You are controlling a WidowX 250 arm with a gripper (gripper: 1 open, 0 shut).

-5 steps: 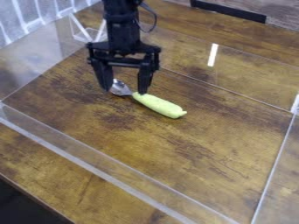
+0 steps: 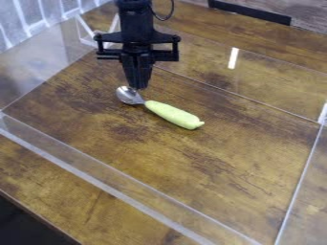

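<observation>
A spoon with a silver bowl [image 2: 128,95] and a pale green handle [image 2: 171,114] lies on the wooden table, inside a clear-walled enclosure. Above the spoon's bowl hangs my black gripper [image 2: 137,81], its fingers shut, with nothing visible between them. Whether the tips touch anything is hard to tell; they appear to be just over the metal end.
Clear plastic walls [image 2: 297,191] border the work area. The wooden table [image 2: 141,172] is bare in front and to the right of the spoon. A pale wall with white lines stands at the top left.
My gripper has shifted slightly up from where it was, uncovering more of the spoon's bowl. The spoon looks unmoved.
</observation>
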